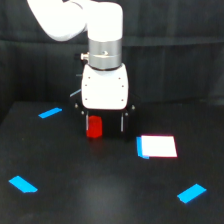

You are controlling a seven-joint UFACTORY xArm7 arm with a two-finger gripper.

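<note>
A small red object stands on the dark table, below the white hand of the arm. My gripper points straight down over it, its two dark fingers spread apart. The red object appears between them in this view, closer to the left finger. No contact between finger and object can be made out, and the depth between them is hard to judge. The dark fingers blend into the background, so their tips are unclear.
To the right lies a white square with a red edge, with a blue strip along its left side. Blue tape marks lie at the far left, near left and near right. The table's front middle is clear.
</note>
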